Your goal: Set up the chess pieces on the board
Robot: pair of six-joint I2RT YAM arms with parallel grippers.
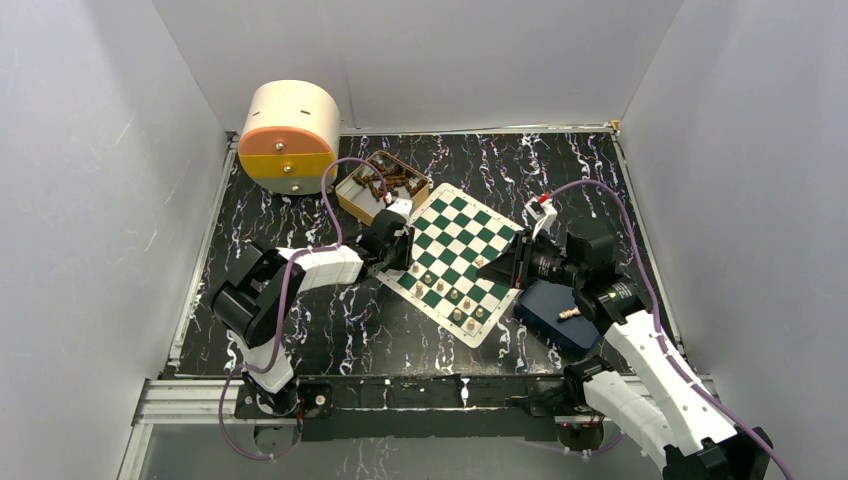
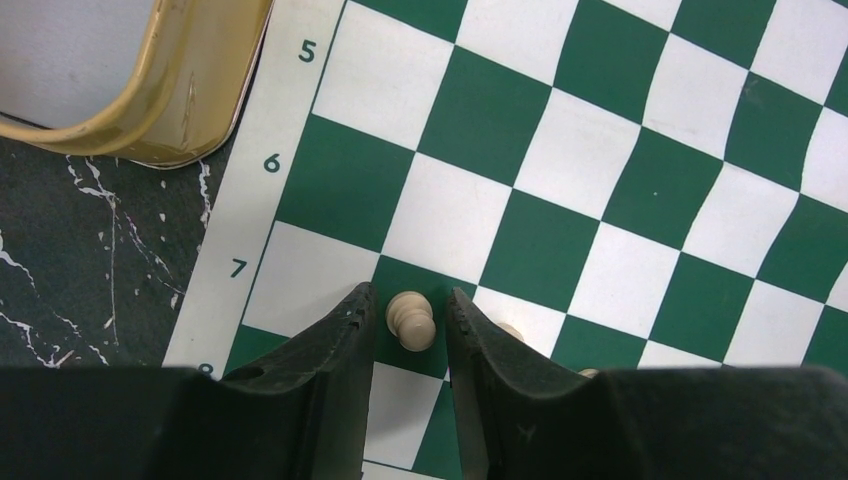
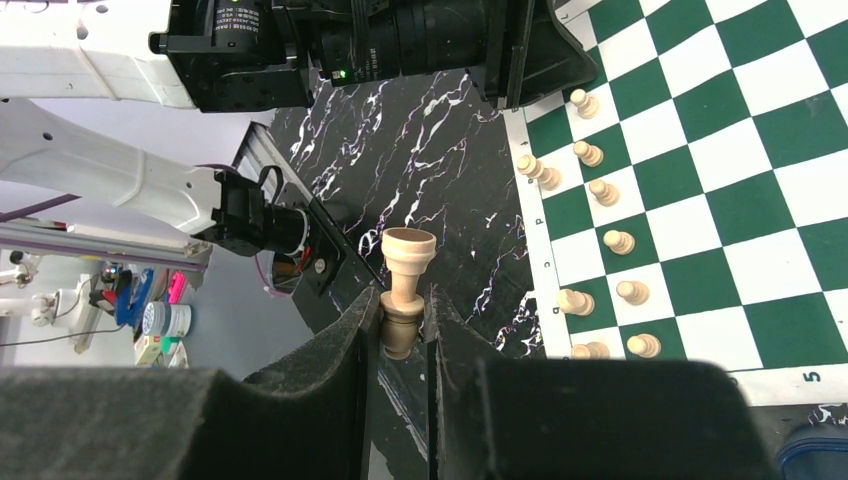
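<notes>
A light wooden pawn stands upright on a green square in row 7, one square in from the numbered edge. My left gripper is open around it, with slim gaps between pawn and fingers. Over the right part of the board, my right gripper is shut on a light piece with a flared top. More light pieces stand in rows along one side of the green and white board; in the right wrist view these include a pawn and a taller piece.
Dark brown pieces lie in a gold-rimmed box behind the board's left corner. A dark blue box with a light piece on it sits at the right. A drawer unit stands at back left.
</notes>
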